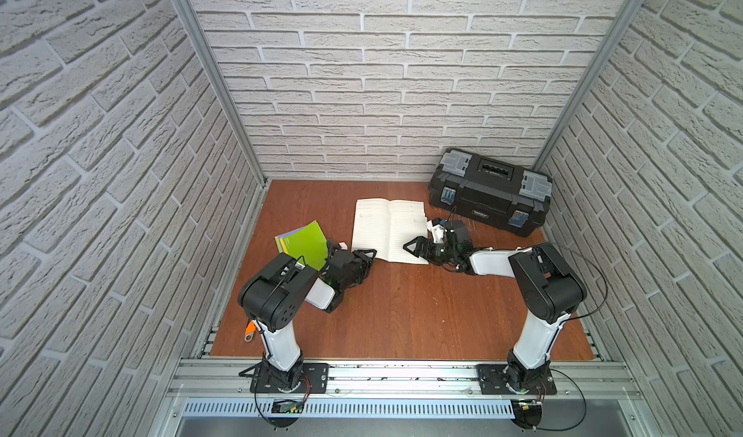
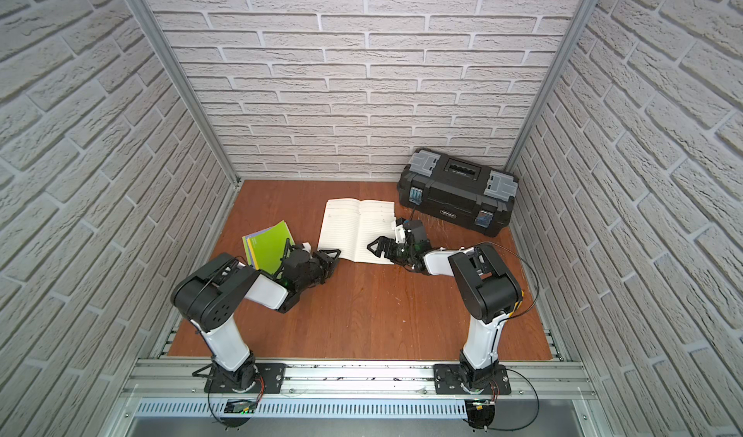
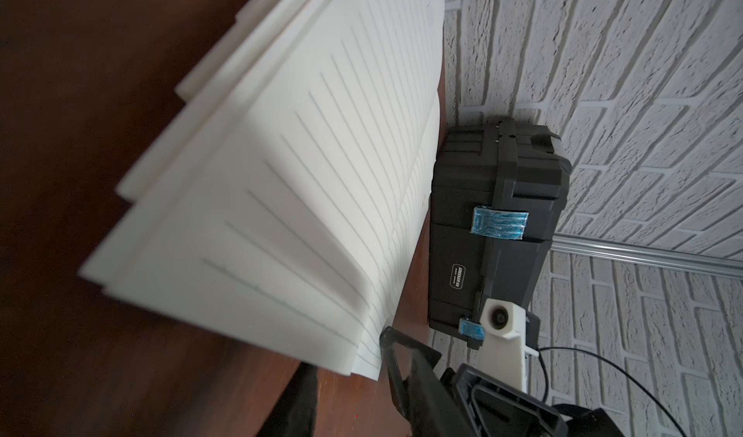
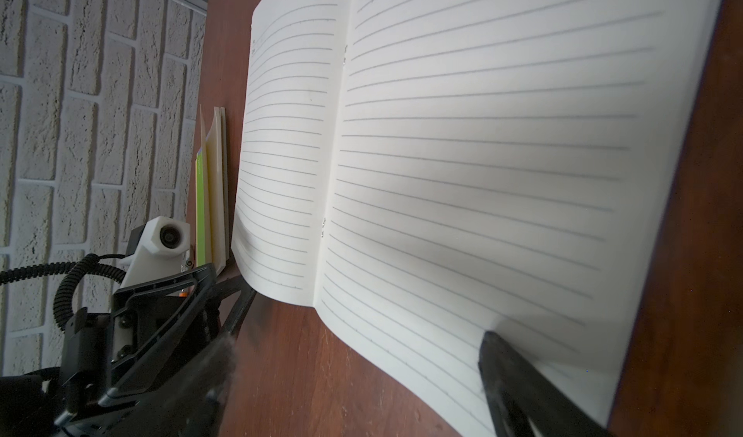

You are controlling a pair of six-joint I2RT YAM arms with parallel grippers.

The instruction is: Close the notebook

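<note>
An open lined notebook (image 1: 387,220) lies flat mid-table, both pages showing. My left gripper (image 1: 365,255) is at the near left corner of its left page; in the left wrist view the page stack fills the foreground, with blurred dark fingertips low in frame, part open. My right gripper is open over the near part of the right page, one blurred fingertip (image 4: 495,352) on or just above the paper. Whether either touches the paper firmly I cannot tell.
Green and coloured notebooks (image 1: 305,239) lie at the left. A black toolbox (image 1: 487,189) stands at the back right. The table (image 1: 402,313) is clear at the front middle and back left.
</note>
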